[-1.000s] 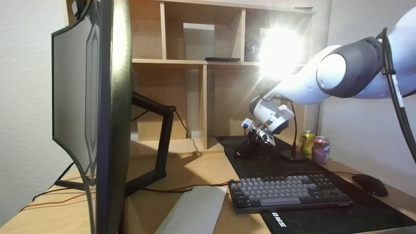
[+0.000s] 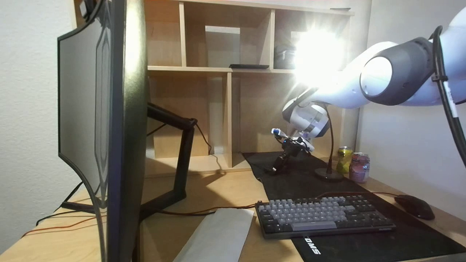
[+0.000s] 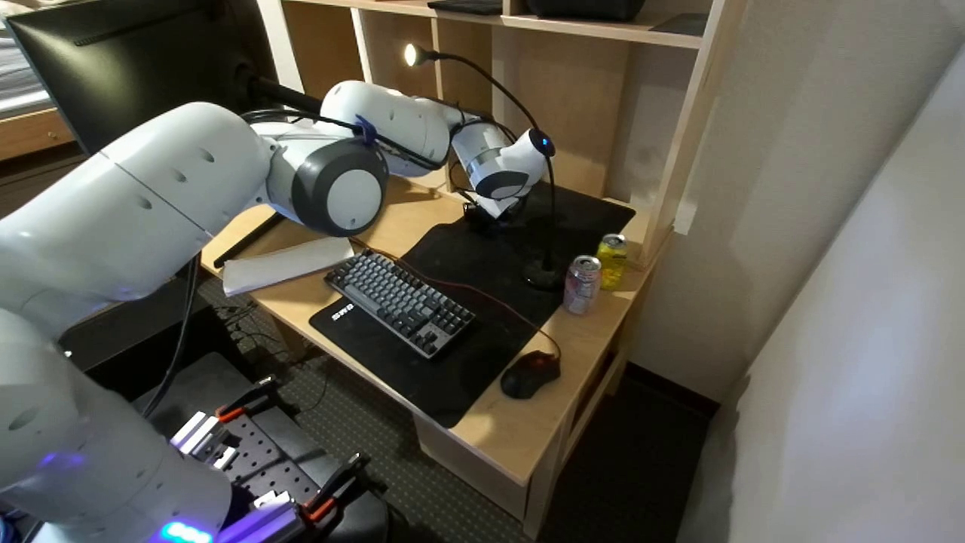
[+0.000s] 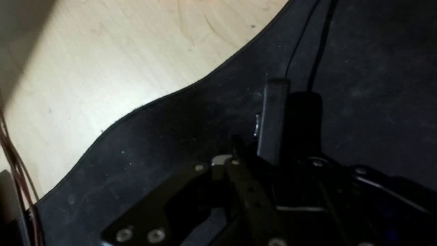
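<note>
My gripper points down over the black mat (image 4: 381, 119) at its far end. A small dark box-shaped thing (image 4: 273, 119) with a thin cable at its top stands between or just beyond the fingers in the wrist view. A darker shape, possibly its shadow, lies to its right. Darkness hides the fingertips, so I cannot tell whether they touch it or whether it is clear of the mat. Seen from the side in exterior view 1, the gripper (image 2: 279, 164) is close over the mat, left of the lamp base (image 2: 328, 174).
A yellow can (image 2: 344, 159) and a pink can (image 2: 359, 167) stand right of the lamp. The keyboard (image 2: 323, 214) occupies the mat's near part, with a mouse (image 2: 414, 206) to its right. The monitor (image 2: 126, 131) rises at left. Bare wood (image 4: 114, 69) borders the mat.
The wrist has tilted and risen slightly in exterior view 1. The gripper's dark fingers now slant down and left, standing out more clearly above the mat. The desk objects have not moved.
</note>
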